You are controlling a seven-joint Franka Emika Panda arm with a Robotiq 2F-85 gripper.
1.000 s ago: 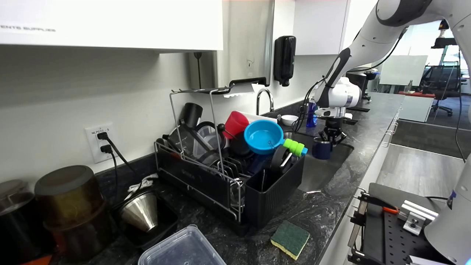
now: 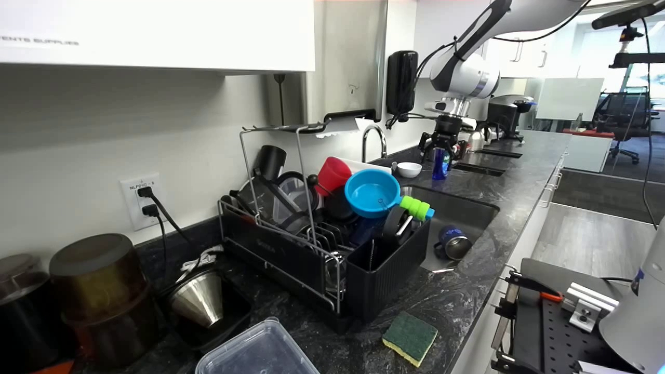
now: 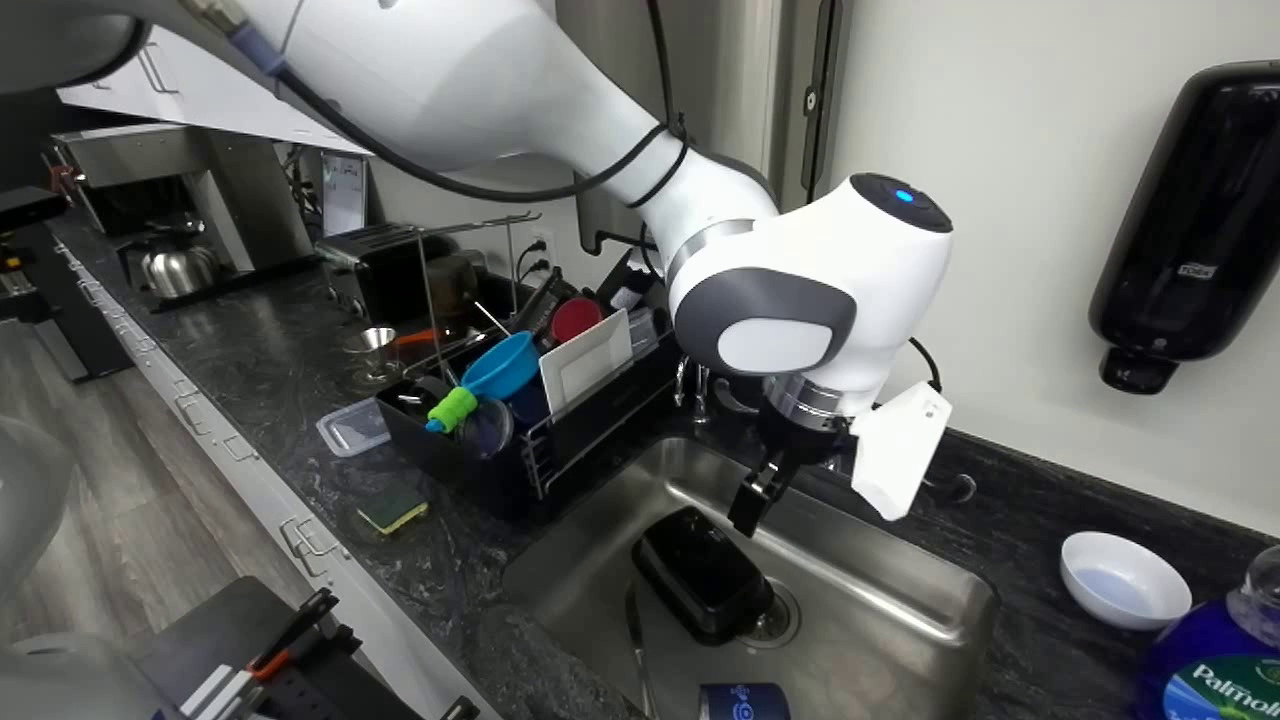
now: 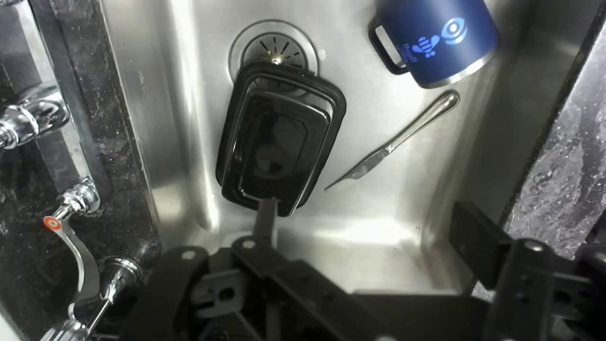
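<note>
My gripper hangs over the sink (image 3: 894, 600) with its two fingers spread and nothing between them. In exterior view 1 it is above the counter level, overlapping the blue soap bottle (image 2: 440, 163) behind it. On the sink floor lies a blue mug (image 4: 437, 42), tipped on its side, apart from the gripper. Beside it rests a silver knife (image 4: 397, 142). A black rectangular container (image 4: 281, 136) sits partly over the drain (image 4: 275, 48); one finger overlaps its near edge in the wrist view, though exterior view 2 shows the finger above it.
A full dish rack (image 2: 274, 246) stands beside the sink, with a blue green-handled bowl (image 2: 372, 193) on top. The faucet (image 2: 374, 140) rises along the wall side. A white bowl (image 3: 1124, 580) sits on the far counter, and a sponge (image 2: 410, 337) lies near the front edge.
My gripper has risen and shifted toward the wall, away from the mug. The mug was upright beside the gripper; now it lies on its side, lower in the sink.
</note>
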